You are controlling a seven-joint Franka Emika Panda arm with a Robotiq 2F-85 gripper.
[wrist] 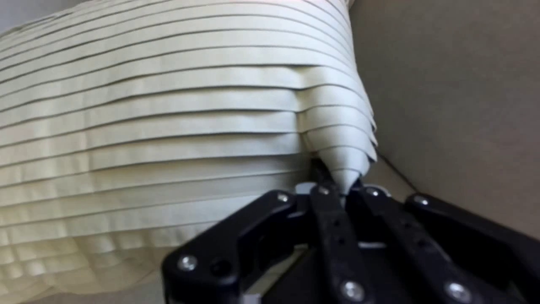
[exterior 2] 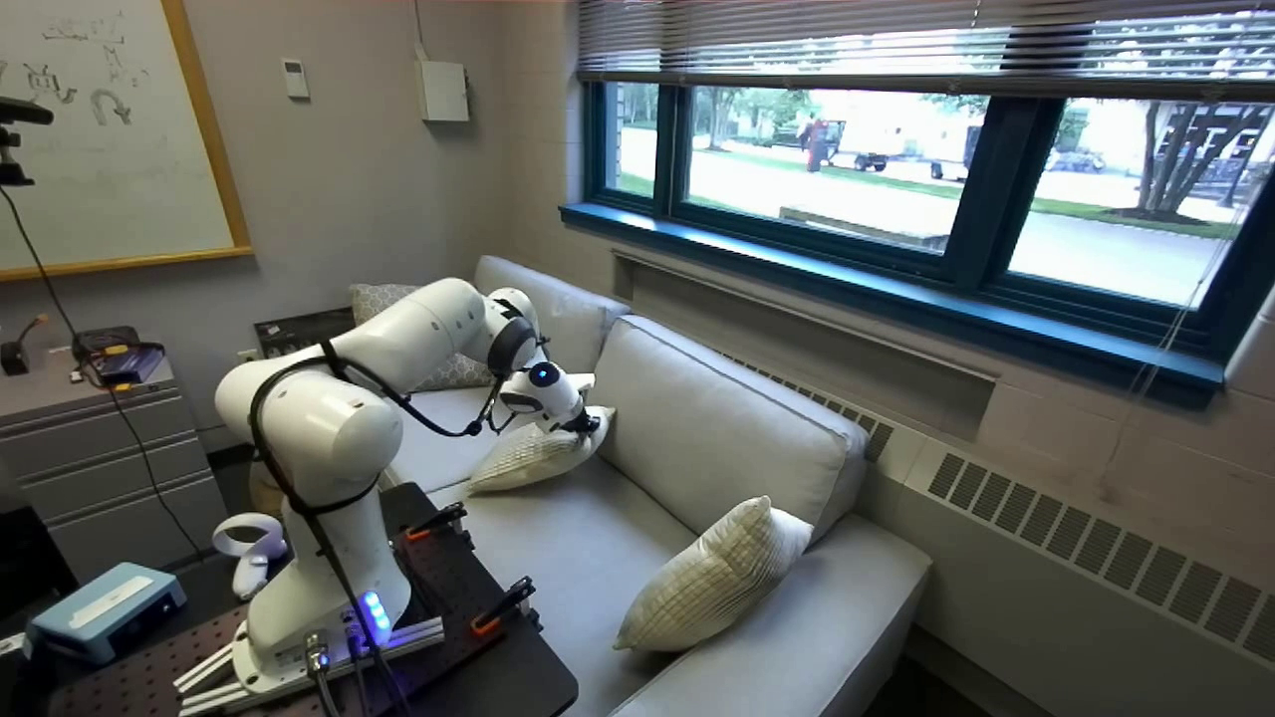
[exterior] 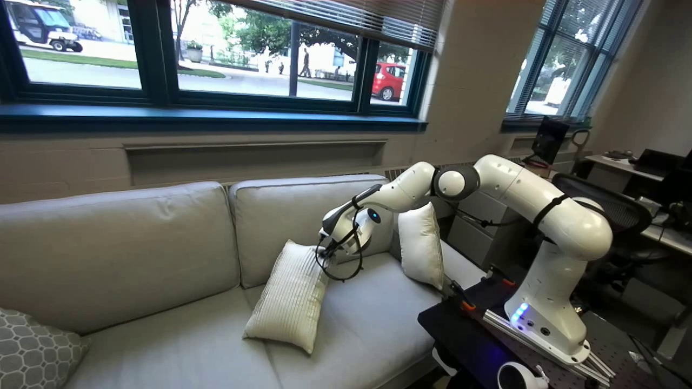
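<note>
A cream pillow with pleated stripes (exterior: 292, 295) is tilted up on the middle of the grey sofa, its lower edge at the seat in exterior view 1. My gripper is shut on a pinched fold along the pillow's edge, as the wrist view shows. The pleats of the striped pillow (wrist: 167, 116) fill the left of that view. From exterior view 2, the gripper (exterior 2: 583, 424) sits at the pillow's upper end, close to the sofa back. The pillow's lower edge still touches the seat.
Another cream pillow (exterior: 420, 245) leans in the sofa's corner by the arm. A grey patterned pillow (exterior: 35, 350) lies at the opposite end. The sofa back cushions (exterior: 117, 253) stand close behind. Free seat (exterior: 175, 340) lies left of the striped pillow.
</note>
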